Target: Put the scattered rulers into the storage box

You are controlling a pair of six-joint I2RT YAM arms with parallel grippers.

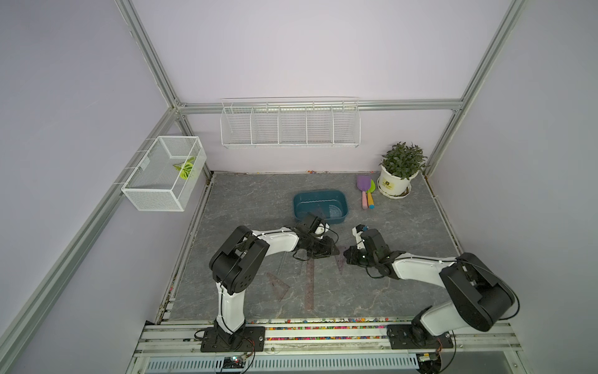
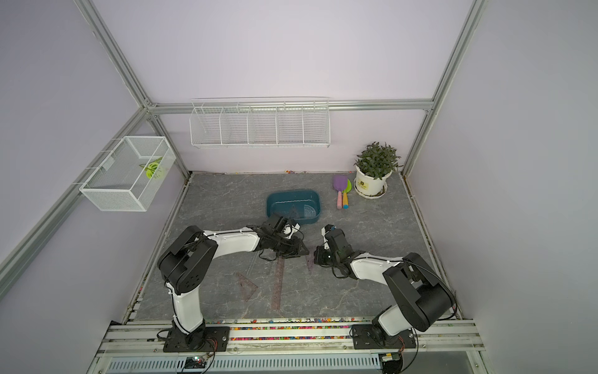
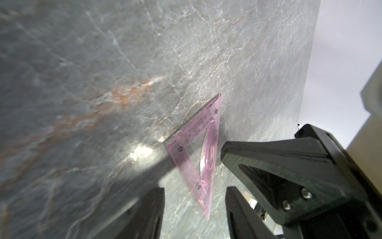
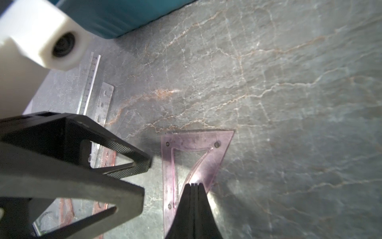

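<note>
The pink-purple set square [image 3: 193, 153] lies between the two grippers on the table, one corner toward my left fingers. My left gripper [image 1: 335, 250] is open, its fingers [image 3: 151, 215] spread around that corner with nothing clasped. From the right, my right gripper is shut, tips over the lower part of the set square [image 4: 199, 137]; nothing shows between them, and contact cannot be told. A long reddish ruler [image 1: 309, 286] and a reddish set square [image 1: 278, 286] lie nearer the front. Clear rulers [image 4: 104, 99] lie behind the left fingers. The teal storage box [image 1: 340, 215] holds faint clear pieces.
Purple [image 1: 363, 182] and green [image 1: 372, 186] toy shovels lie at the back right, beside a potted plant [image 1: 393, 184]. A white wire basket [image 1: 155, 199] hangs on the left wall. The table's right front is clear.
</note>
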